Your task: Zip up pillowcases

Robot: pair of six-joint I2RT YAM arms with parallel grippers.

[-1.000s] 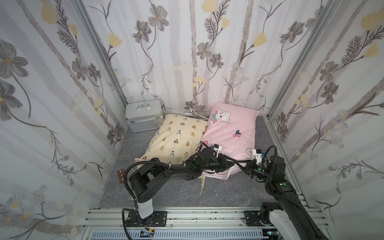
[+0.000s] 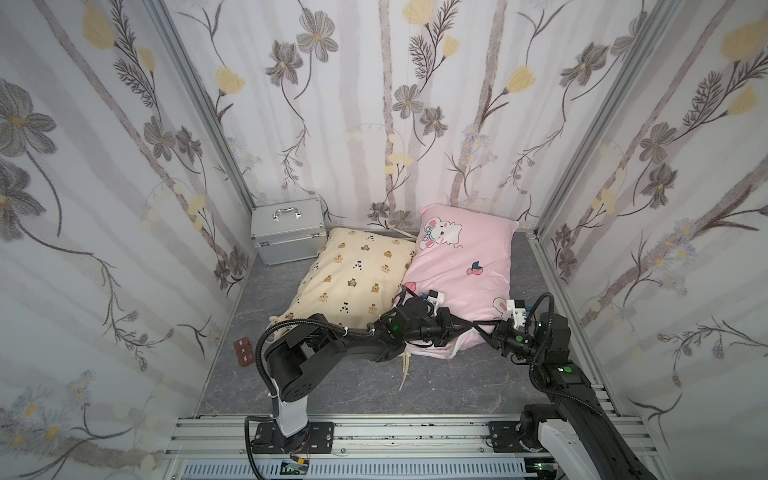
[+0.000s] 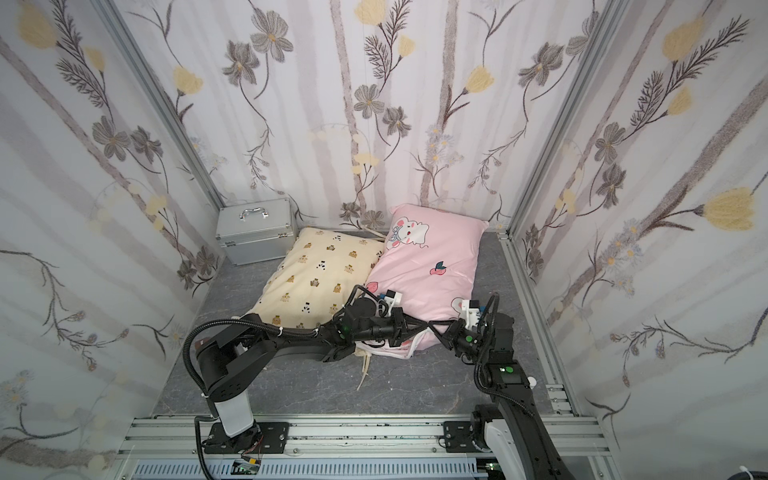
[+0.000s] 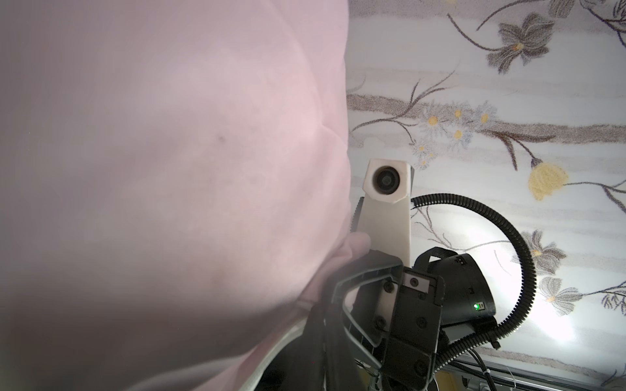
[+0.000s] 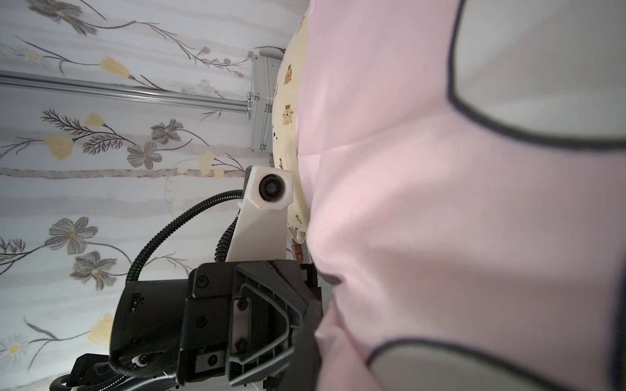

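Note:
The pink pillowcase (image 2: 472,260) with mouse prints lies at the right, its pale-edged front end (image 2: 444,352) toward me. Over that end, my left gripper (image 2: 465,325) and right gripper (image 2: 481,324) meet almost tip to tip, both shut. Whether a zipper tab or thin cloth sits between their fingers is hidden. Pink cloth (image 4: 195,163) fills much of the left wrist view and also the right wrist view (image 5: 417,228). A cream pillowcase (image 2: 352,272) with bear prints rests to its left, a thin cord (image 2: 405,372) hanging near its front right corner.
A silver case (image 2: 288,232) stands at the back left. On the grey floor (image 2: 448,392), a small brown object (image 2: 244,352) lies at the left. Bare floor shows in front of the pillows, while both arms crowd together over the pink one.
The left gripper's spread fingers have closed together beside the right gripper's tips. The right arm and both pillows look nearly unchanged.

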